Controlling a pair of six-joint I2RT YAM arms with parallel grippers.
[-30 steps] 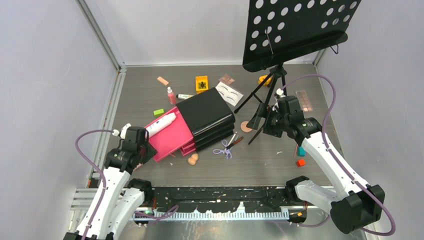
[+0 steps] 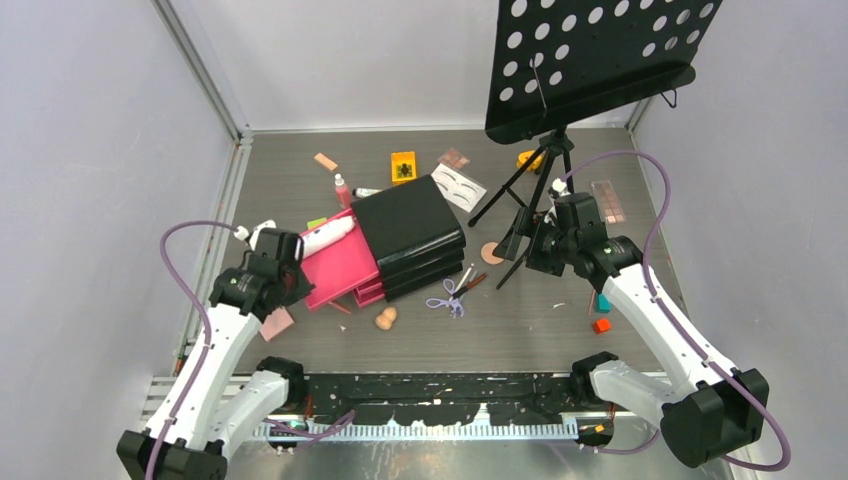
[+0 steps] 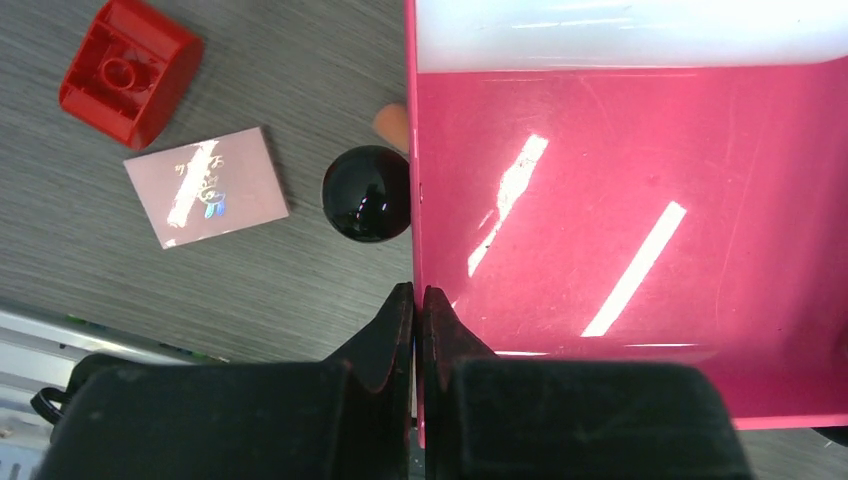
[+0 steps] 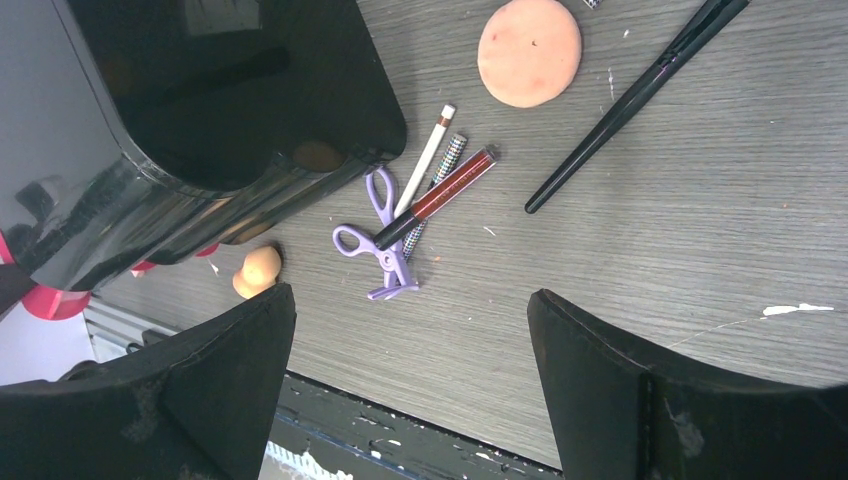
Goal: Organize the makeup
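A black makeup organizer has its pink drawer pulled out toward the left, a white bottle lying in it. My left gripper is shut on the drawer's near pink rim, seen edge-on between the fingertips. My right gripper hangs open over the table, above scissors, a red-brown tube, a white pencil, a black brush and a round puff. A beige sponge lies by the organizer.
A black music stand stands at the back right. Around the organizer lie a yellow box, a pink bottle, palettes and blocks. A red block and pink box lie left of the drawer.
My left gripper has moved up the frame, and the organizer with its pink drawer has shifted slightly and turned. The right arm has not moved.
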